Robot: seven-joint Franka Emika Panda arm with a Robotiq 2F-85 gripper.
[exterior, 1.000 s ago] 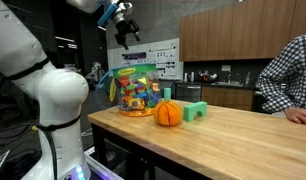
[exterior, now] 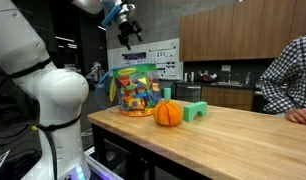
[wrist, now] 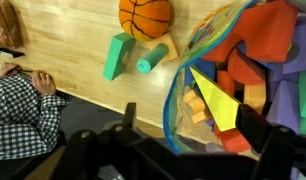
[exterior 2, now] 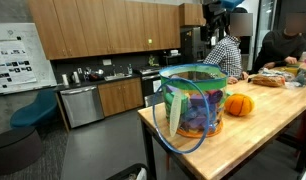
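High above the table, my gripper stands open with nothing between its fingers. Under it, toward the right of the wrist view, is a clear bag (exterior 2: 193,112) with a blue-green rim, full of colorful toy blocks. Red pieces, a yellow triangle (wrist: 215,98) and purple pieces show inside its open top. Outside the bag, on the tabletop, lie an orange basketball (exterior: 168,113), a green block (exterior: 195,110) and a green cylinder (wrist: 151,60) beside a tan wooden piece (wrist: 169,44).
Much of the wooden table (exterior: 248,135) is bare to the right of the ball in exterior view 1. A person in a checkered shirt (exterior: 290,80) is near its far end. Other objects (exterior 2: 268,79) lie at that end.
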